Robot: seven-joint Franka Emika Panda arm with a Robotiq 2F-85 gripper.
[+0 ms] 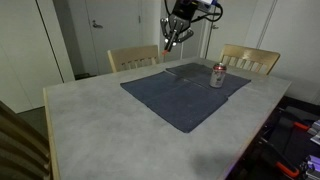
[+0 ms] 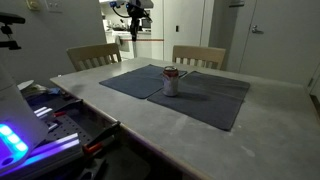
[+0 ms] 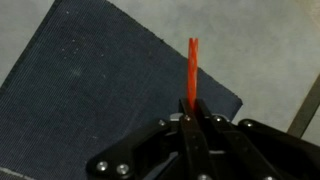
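Note:
A thin orange stick-like object (image 3: 193, 68) with a split end stands out from between the fingers in the wrist view. My gripper is shut on it. In exterior view 1 the gripper (image 1: 170, 44) hangs above the far part of the table, over the dark mat (image 1: 180, 100). The arm's end (image 2: 135, 30) shows small and high at the back left in exterior view 2, where the held object is too small to make out.
A can-like container (image 2: 171, 84) with reddish things at its top stands on the table by the dark mats. Wooden chairs (image 2: 198, 57) stand around the table's edge. The near left of the table (image 1: 90, 120) is bare.

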